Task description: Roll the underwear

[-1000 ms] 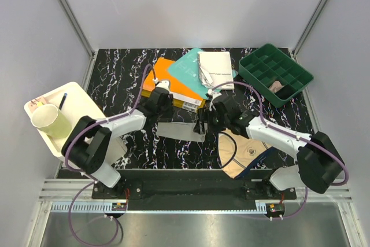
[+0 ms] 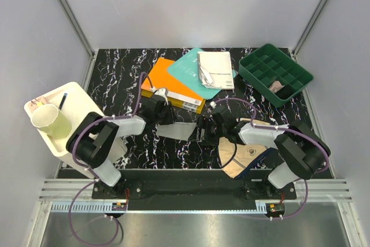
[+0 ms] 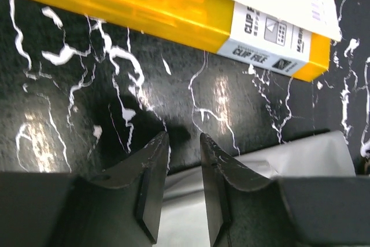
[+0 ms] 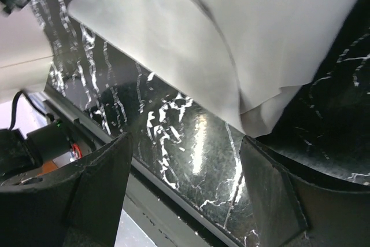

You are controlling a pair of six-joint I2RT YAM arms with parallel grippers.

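Observation:
The underwear (image 2: 177,131) is a pale grey cloth folded into a flat strip on the black marbled mat, between my two arms. Over its upper left edge stands my left gripper (image 2: 171,118), its fingers parted; in the left wrist view the cloth (image 3: 312,157) shows below and right of the fingertips, with bare mat between them. At the strip's right end is my right gripper (image 2: 194,133). In the right wrist view its fingers (image 4: 104,166) are wide apart, and a cloth corner (image 4: 260,121) lies just past the right fingertip. Nothing is held in either gripper.
An orange and yellow box (image 2: 184,98) lies close behind the cloth, with a teal folder (image 2: 188,73) and notebook (image 2: 218,70) beyond. A beige cloth (image 2: 245,154) sits under the right arm. The green tray (image 2: 263,65) is at back right, a white bin (image 2: 75,114) at left.
My right gripper has come down and slightly toward the front at the strip's right end. The left gripper has shifted only a little. The cloth looks unmoved.

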